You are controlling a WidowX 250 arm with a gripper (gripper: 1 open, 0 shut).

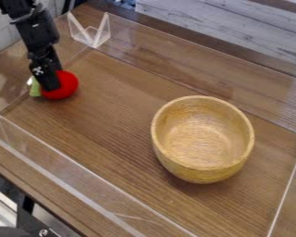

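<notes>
A red round object (62, 85) with a bit of green at its left lies on the wooden table at the upper left. My gripper (43, 72), dark with silver parts, reaches down from the top left edge to just over the red object's upper left side. It is open, though whether its fingers touch the object is unclear.
A large yellow bowl (203, 136) sits at the right. A white wire-like shape (86, 30) is near the top left. The middle and upper right of the table (200, 46) are clear.
</notes>
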